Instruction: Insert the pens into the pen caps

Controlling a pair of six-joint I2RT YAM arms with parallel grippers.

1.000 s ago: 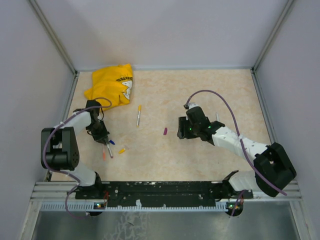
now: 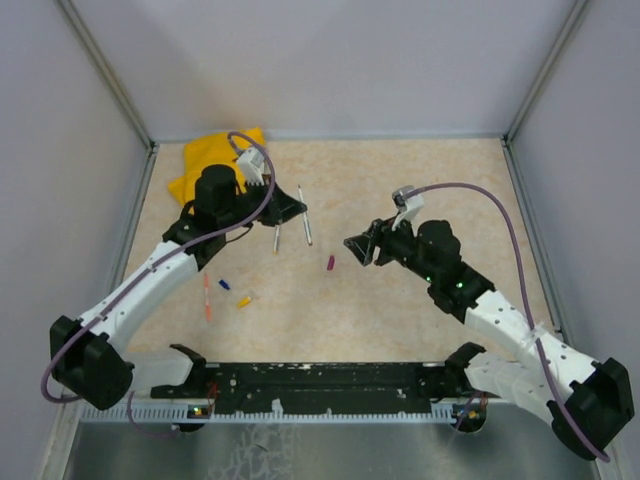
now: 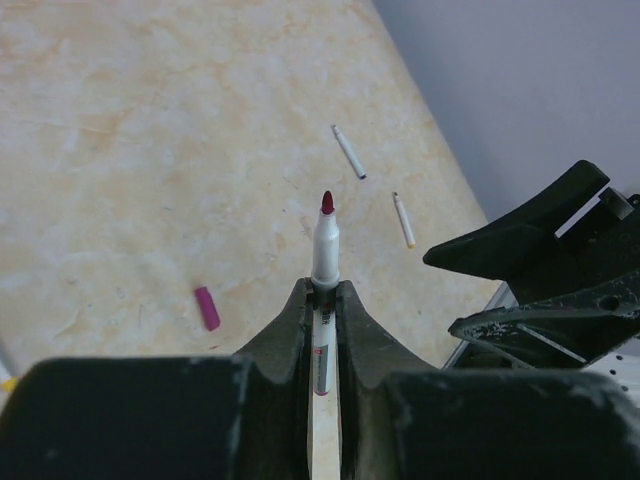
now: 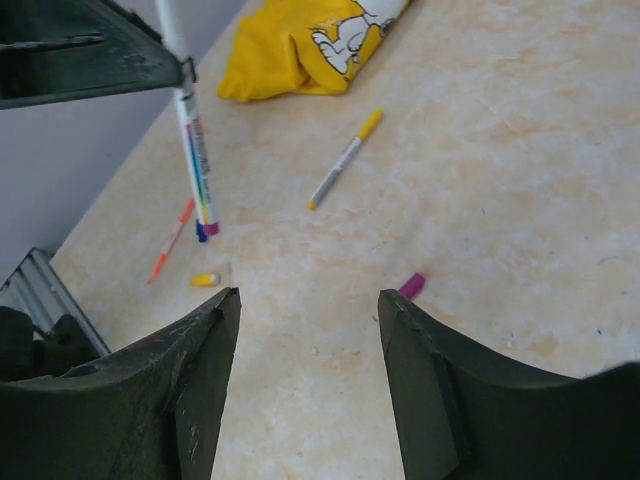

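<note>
My left gripper (image 2: 298, 208) is raised above the mat, shut on a white pen (image 3: 325, 250) that stands upright, red tip up, magenta end down. My right gripper (image 2: 363, 245) hangs open to the right of it, empty between its fingers. A magenta cap (image 2: 330, 262) lies between them on the mat. At the left lie a blue cap (image 2: 224, 284), a yellow cap (image 2: 243, 302) and an orange pen (image 2: 207, 296). A yellow-ended pen lies behind, and two more pens (image 3: 348, 150) show to the right in the left wrist view.
A yellow cloth bag (image 2: 205, 160) lies at the back left. The beige mat (image 2: 390, 170) is bounded by walls at the back and sides. Its middle and back right are largely clear.
My left gripper has lifted the white pen off the left of the mat and moved it up and toward the middle. My right gripper has risen and shifted slightly.
</note>
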